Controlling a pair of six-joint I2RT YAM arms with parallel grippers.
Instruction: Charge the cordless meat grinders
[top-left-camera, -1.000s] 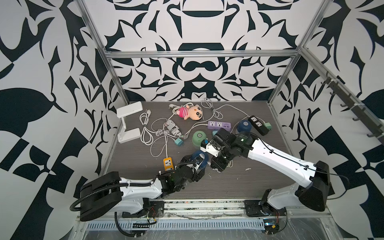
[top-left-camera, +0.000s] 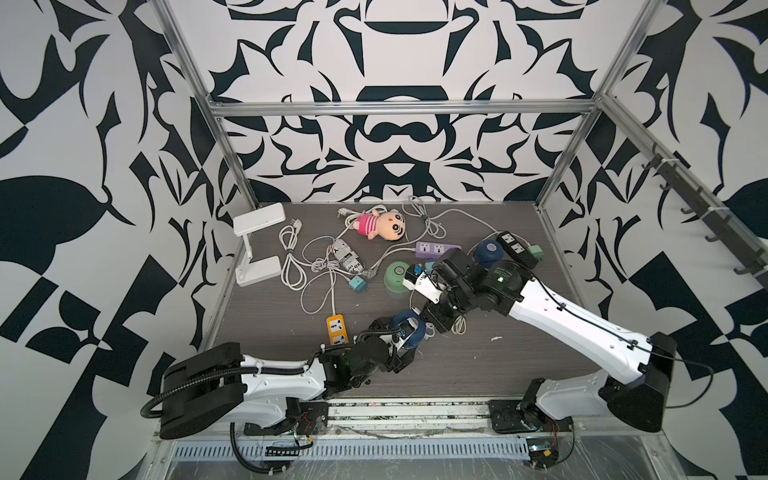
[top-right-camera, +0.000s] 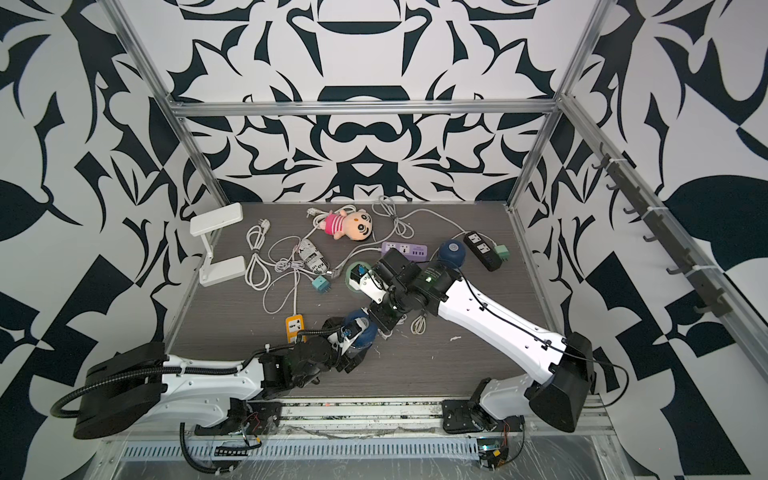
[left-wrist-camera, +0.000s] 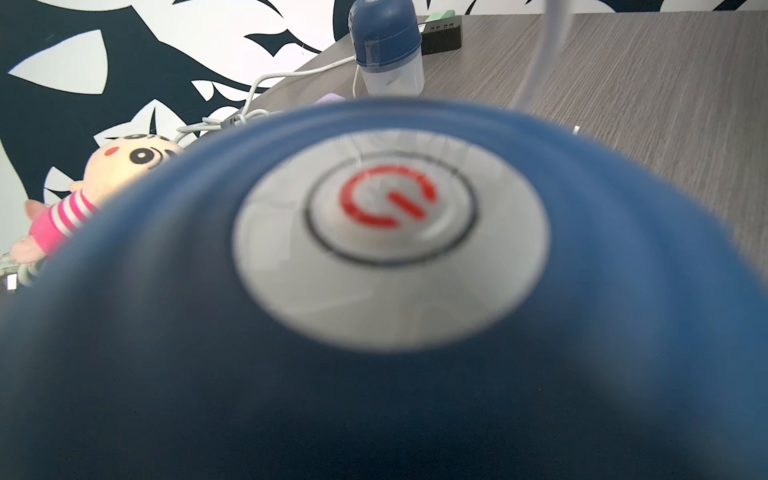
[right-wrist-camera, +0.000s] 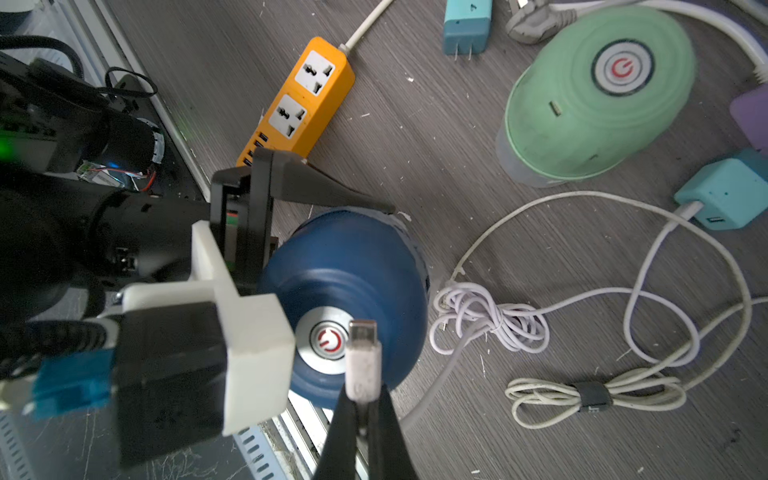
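A dark blue grinder with a round power button stands between the spread fingers of my left gripper (top-left-camera: 397, 344); its top fills the left wrist view. One left finger is hidden behind the wrist camera. My right gripper is shut on a white cable's plug (right-wrist-camera: 364, 364), whose metal tip points at the blue grinder's top, apart or touching I cannot tell. A green grinder (right-wrist-camera: 600, 96) stands further back. A second blue grinder (left-wrist-camera: 388, 40) with a clear base stands at the back right.
An orange power strip (right-wrist-camera: 300, 96), a purple strip (top-right-camera: 404, 251), a black strip (top-right-camera: 482, 251) and teal adapters (right-wrist-camera: 724, 189) lie around. A doll (top-left-camera: 380, 225), a white lamp (top-left-camera: 257, 244) and coiled cables (right-wrist-camera: 492, 320) take up the back and middle. The front right is mostly bare.
My left gripper and the blue grinder have shifted slightly right and towards the front. The right arm has also shifted a little right, its elbow lower in view.
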